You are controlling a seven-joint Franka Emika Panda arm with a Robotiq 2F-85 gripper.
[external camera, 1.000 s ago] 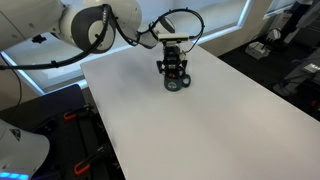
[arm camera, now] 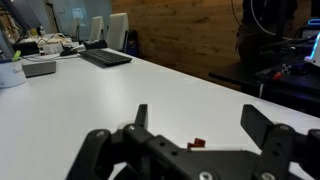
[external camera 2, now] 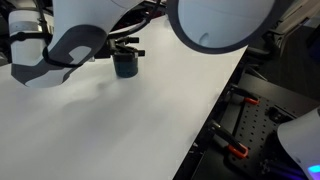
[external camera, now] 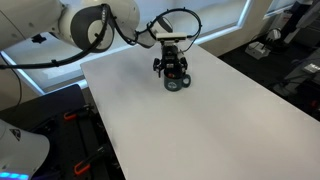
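Note:
A dark mug (external camera: 173, 84) stands upright on the white table, its handle on the right in exterior view 1. My gripper (external camera: 170, 68) is just above the mug, at its rim, with the fingers apart. In exterior view 2 the same dark mug (external camera 2: 126, 66) shows partly below the arm. The wrist view has my open gripper with a wide gap between its fingertips. A small reddish-brown thing (arm camera: 197, 143) appears low in that gap; I cannot tell what it is. Whether the fingers touch the mug cannot be made out.
Most of the white table (external camera: 200, 130) is bare. A black keyboard (arm camera: 105, 57) and a pale cup-like container (arm camera: 10, 72) appear farther off in the wrist view. A black frame (external camera 2: 235, 150) stands beside the table.

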